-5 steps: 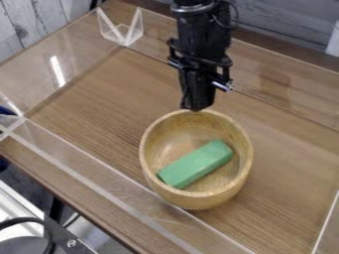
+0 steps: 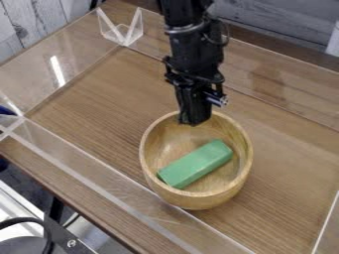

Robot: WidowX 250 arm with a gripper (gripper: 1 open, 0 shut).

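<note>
A round wooden bowl (image 2: pixel 166 149) sits on the wooden table in the lower middle, with a green rectangular block (image 2: pixel 196 164) lying inside it. The black arm comes down from the top centre, and its gripper (image 2: pixel 196 114) hangs over the back rim of the bowl. The fingertips look close together, with nothing visible held between them, though they are small and dark.
A clear, V-shaped plastic object (image 2: pixel 122 25) stands at the back left of the table (image 2: pixel 79 109). The left and right parts of the tabletop are otherwise clear. Dark cables lie off the near left edge.
The arm has come lower and toward the viewer over the back of the bowl. The bowl and green block look unmoved.
</note>
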